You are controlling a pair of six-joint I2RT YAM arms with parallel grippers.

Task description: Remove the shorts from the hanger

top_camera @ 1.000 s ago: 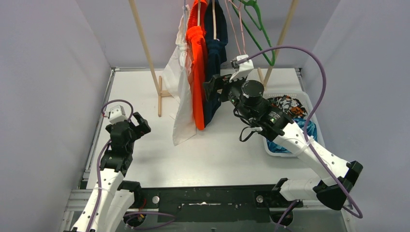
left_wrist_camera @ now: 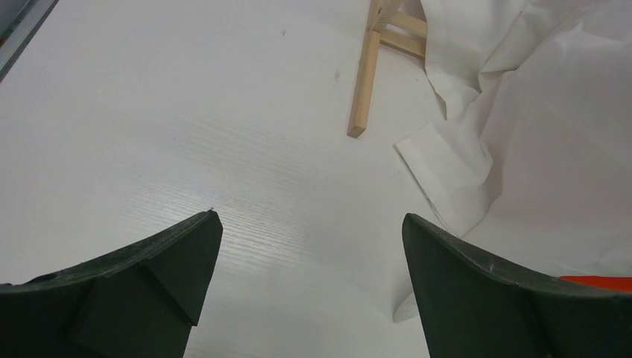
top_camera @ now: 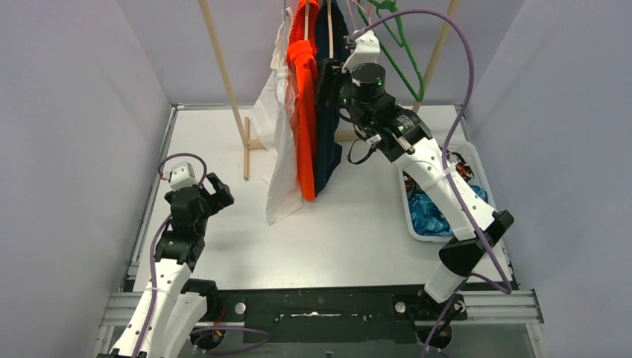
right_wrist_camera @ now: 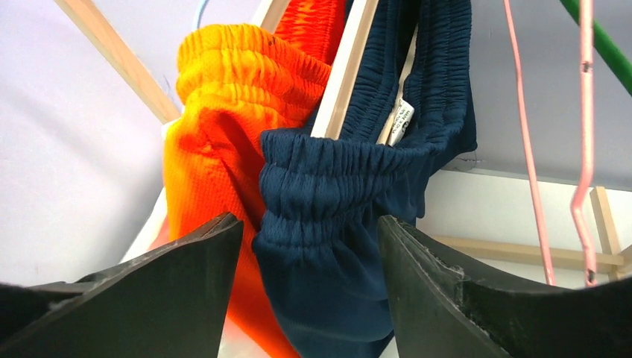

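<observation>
Three pairs of shorts hang from hangers: white (top_camera: 279,179), orange (top_camera: 304,164) and navy (top_camera: 328,164). My right gripper is open around the navy shorts' gathered waistband (right_wrist_camera: 335,171), its fingers on either side, with the orange shorts (right_wrist_camera: 223,127) just to the left. A wooden hanger bar (right_wrist_camera: 343,74) runs into the navy waistband. My left gripper stands open low at the left, with nothing between its fingers, facing bare table and the hem of the white cloth (left_wrist_camera: 551,149).
A white basket (top_camera: 408,224) with blue and patterned clothes stands at the right. Green hangers (top_camera: 406,52) and pink ones hang right of the shorts. The wooden rack (top_camera: 220,60) stands at the back. The table's front middle is clear.
My right arm has moved up and toward the back, bringing its gripper higher onto the navy shorts. The left arm has stayed where it was.
</observation>
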